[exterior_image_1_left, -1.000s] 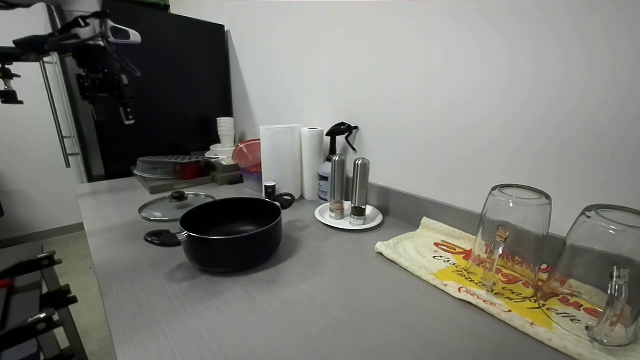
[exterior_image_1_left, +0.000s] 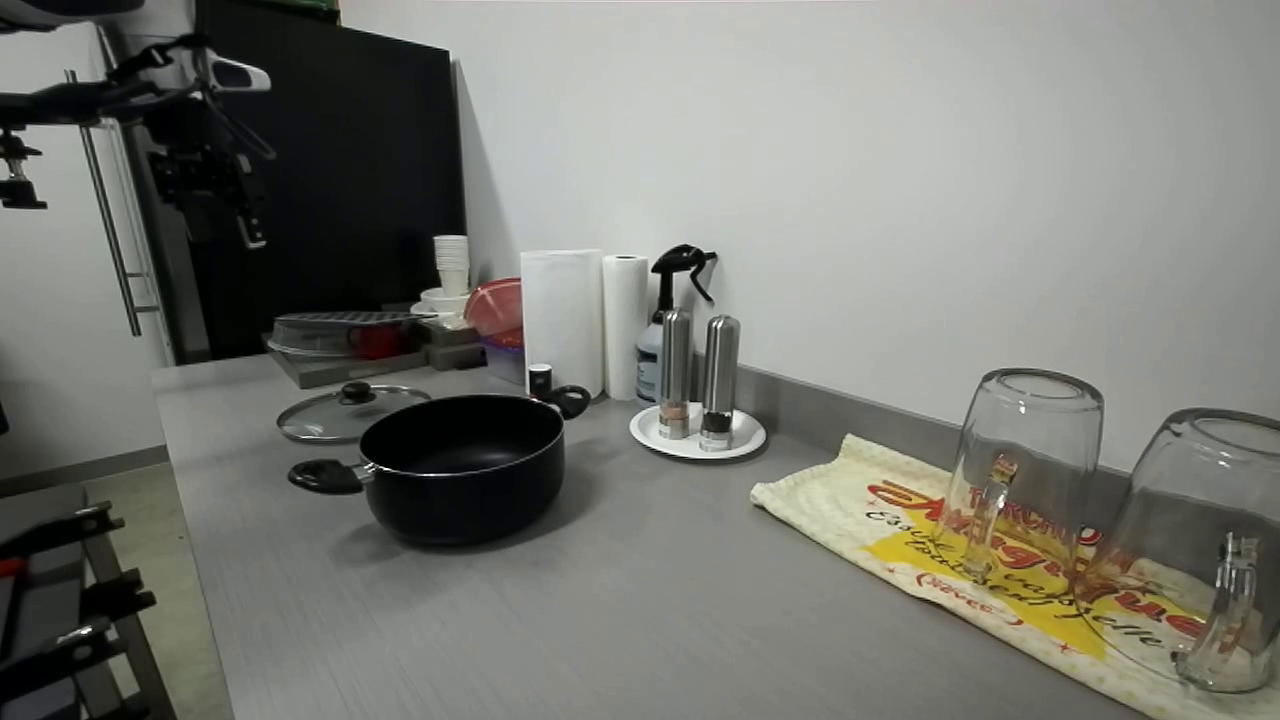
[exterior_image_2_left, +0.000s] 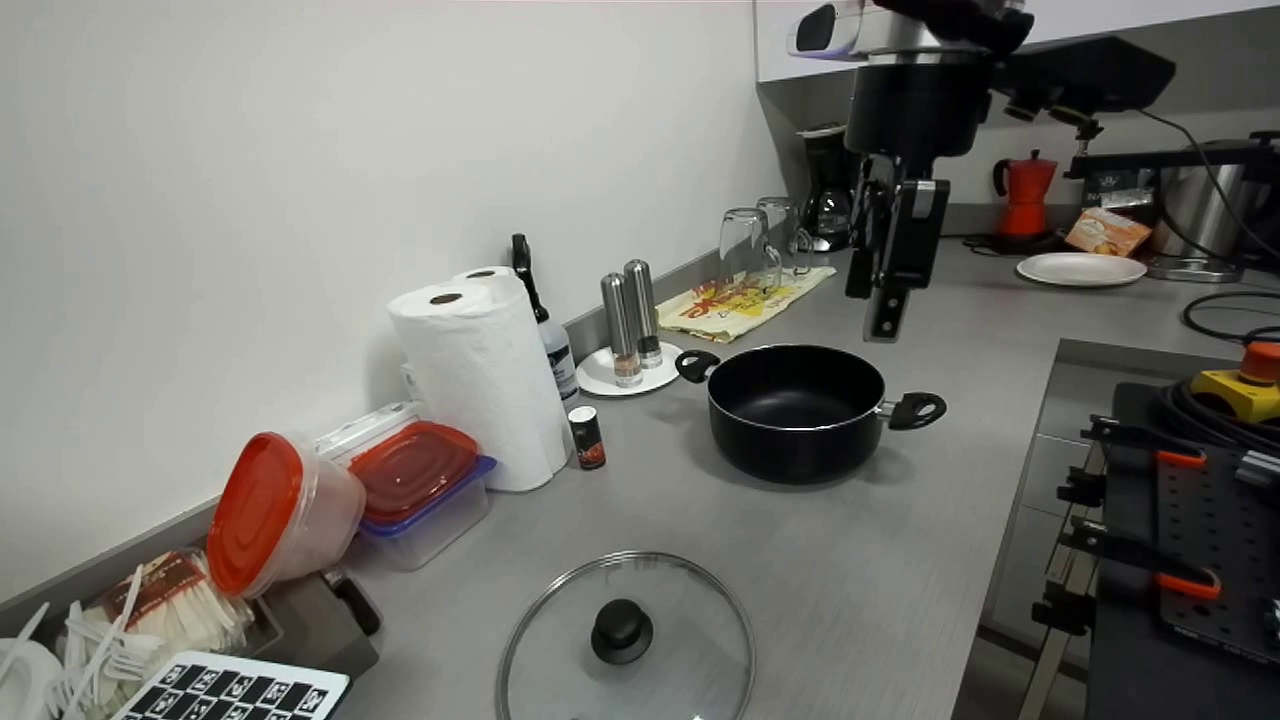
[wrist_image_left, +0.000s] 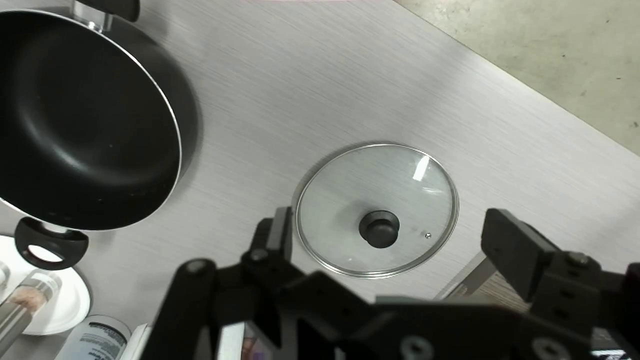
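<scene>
My gripper stands open high above the counter, its two fingers wide apart with nothing between them. Seen from the wrist, the glass lid (wrist_image_left: 336, 210) with a metal rim and a black knob (wrist_image_left: 381, 231) lies flat on the counter, below and between the fingertips. In the second exterior view the lid (exterior_image_2_left: 684, 672) is at the near side, apart from the black pot (exterior_image_2_left: 794, 450). That pot is uncovered and looks empty, with a handle on each side. The gripper (exterior_image_1_left: 216, 228) also shows at the upper left of the first exterior view.
Two mills on a white plate (exterior_image_1_left: 756, 437), paper towel rolls (exterior_image_1_left: 561, 318) and a spray bottle (exterior_image_1_left: 649, 360) line the wall. Plastic containers (exterior_image_2_left: 414, 480) and a small dark jar (exterior_image_2_left: 587, 439) stand near the lid. Glass mugs (exterior_image_1_left: 1032, 480) rest on a cloth. The counter's front is clear.
The arm has shifted slightly left in the first exterior view. Pot, lid and the other things have stayed in place.
</scene>
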